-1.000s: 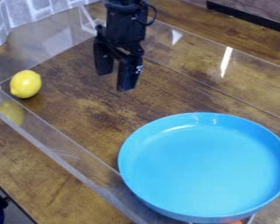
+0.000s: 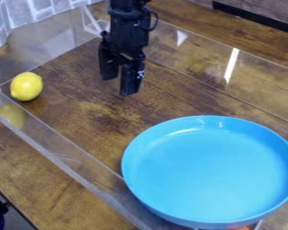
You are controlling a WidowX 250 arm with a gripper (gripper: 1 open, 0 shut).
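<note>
My black gripper [image 2: 120, 72] hangs at the upper middle of the camera view over the wooden surface, its fingers open and pointing down, with nothing visible between them. A yellow lemon [image 2: 26, 86] lies at the left, beside the clear wall. A large blue plate [image 2: 209, 169] fills the lower right.
A clear plastic wall [image 2: 72, 169] runs along the left side, with another clear edge crossing the upper right. The middle of the wooden floor [image 2: 122, 117] is bare. A small orange object, partly hidden, peeks out beneath the plate at the bottom right.
My gripper has shifted very slightly; the lemon and the plate have not moved.
</note>
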